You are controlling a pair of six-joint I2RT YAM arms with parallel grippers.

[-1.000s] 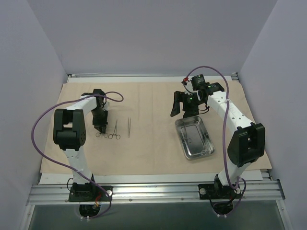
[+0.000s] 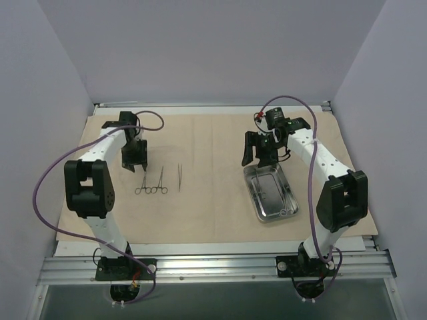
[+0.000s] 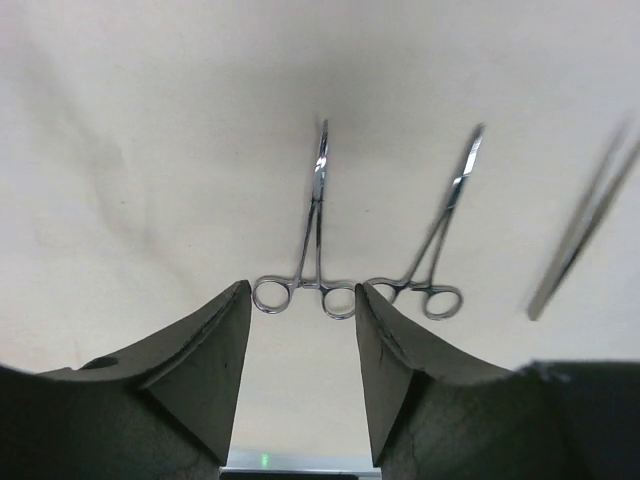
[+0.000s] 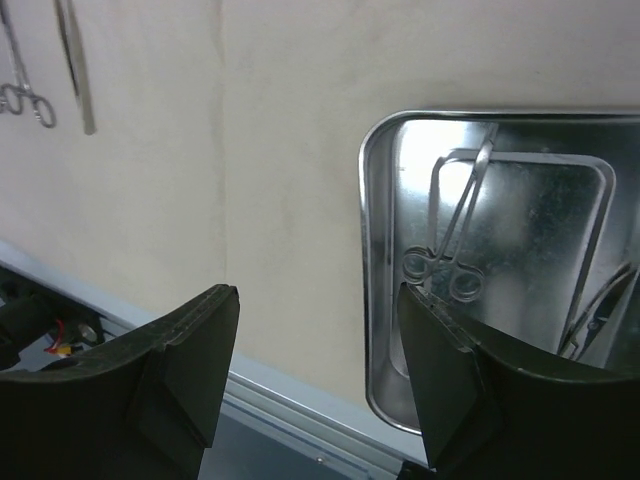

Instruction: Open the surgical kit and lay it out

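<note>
My left gripper (image 2: 135, 159) hangs open over two pairs of ring-handled forceps, the left pair (image 3: 318, 206) between its fingers in view below, the right pair (image 3: 440, 230) beside it; tweezers (image 3: 566, 250) lie further right. All three lie on the cloth. My right gripper (image 2: 259, 152) is part open above the upper end of the steel tray (image 2: 263, 215), nothing seen between its fingers. In the right wrist view the tray holds ring-handled instruments (image 4: 462, 210) and a darker instrument (image 4: 600, 312) at its right.
A beige cloth (image 2: 213, 200) covers the table; its middle, between the laid-out instruments and the tray, is clear. Metal rails (image 2: 213, 261) run along the front edge.
My left gripper has lifted away from the forceps, leaving them lying on the cloth. The right gripper has moved slightly right and down in the top view.
</note>
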